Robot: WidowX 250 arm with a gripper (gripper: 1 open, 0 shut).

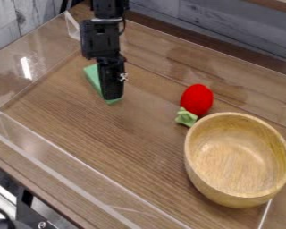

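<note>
My black gripper [110, 86] hangs at the upper left, its tip over a green block [96, 73] that lies flat on the wooden table and is partly hidden by it. The gripper looks shut, and I cannot make out anything held between its fingers.
A red object [196, 99] with a small light-green piece [186, 116] beside it lies at the right of centre. A large round wooden bowl [236, 188] fills the lower right. The lower-left and middle table surface [97, 161] is bare.
</note>
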